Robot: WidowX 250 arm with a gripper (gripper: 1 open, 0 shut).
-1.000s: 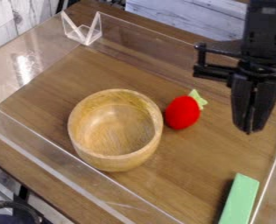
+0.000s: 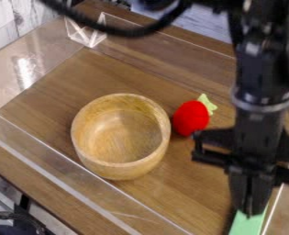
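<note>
My black gripper point(image 2: 250, 202) hangs low at the right, its tip down over a light green block point(image 2: 245, 228) at the bottom edge, partly hidden behind it. The fingers look shut, with nothing visible between them. A wooden bowl point(image 2: 119, 138) stands in the middle left. A red strawberry-like object point(image 2: 190, 117) with a pale green top lies right of the bowl, just left of the arm.
Clear acrylic walls point(image 2: 24, 69) edge the wooden table point(image 2: 85, 87) at the left and back, with a small clear bracket at the back left. The table behind the bowl is bare.
My gripper has come down and forward from the upper right and now covers part of the green block. The bowl and red object are unmoved.
</note>
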